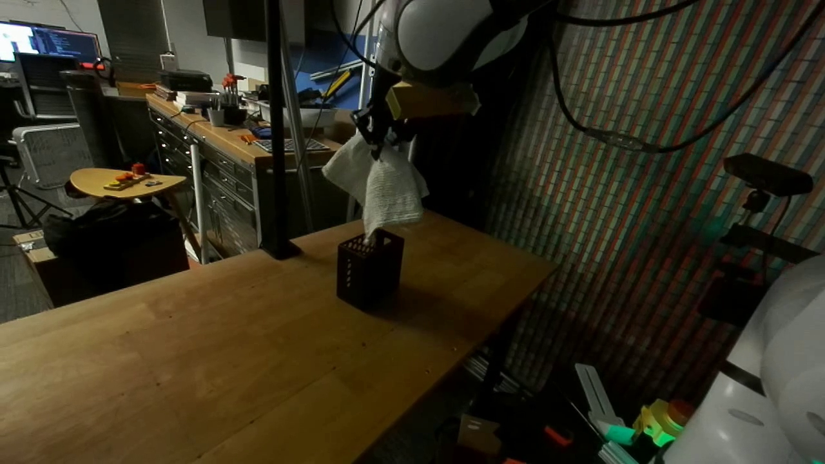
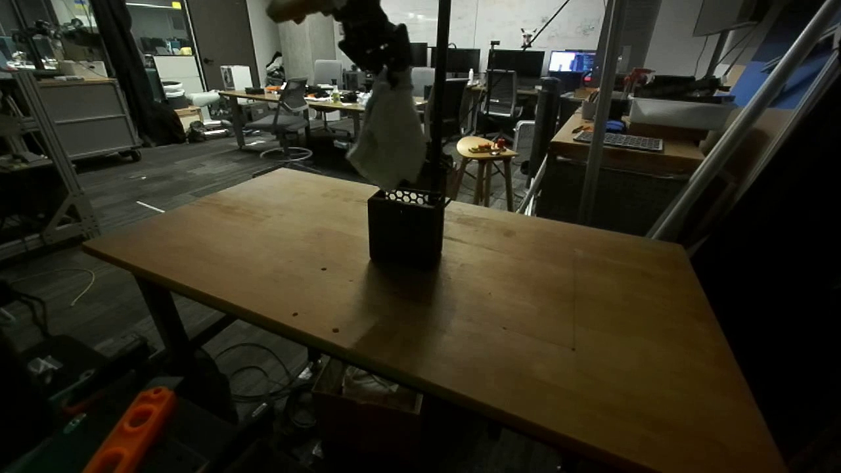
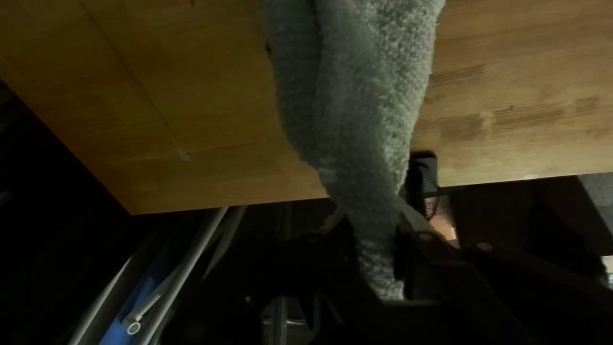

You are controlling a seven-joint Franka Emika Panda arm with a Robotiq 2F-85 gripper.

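Observation:
A pale, rough-woven cloth (image 1: 390,189) hangs in loose folds from my gripper (image 1: 379,143), which is shut on its upper part. On the wooden table (image 1: 255,348) stands a black basket (image 1: 369,272) with pierced sides, upright. In exterior view 1 the cloth's lowest tip overlaps the basket's top opening; whether it reaches inside cannot be told. From exterior view 2, the cloth (image 2: 390,142) hangs just above the basket's (image 2: 406,232) rim. The cloth (image 3: 359,115) fills the middle of the wrist view, pinched between dark fingers, and the basket does not show there.
A black upright post (image 1: 276,131) stands at the table's far edge, left of the basket. Most of the tabletop is bare. Behind it is a workbench (image 1: 224,143) with tools, and a patterned curtain (image 1: 619,232) hangs to the right.

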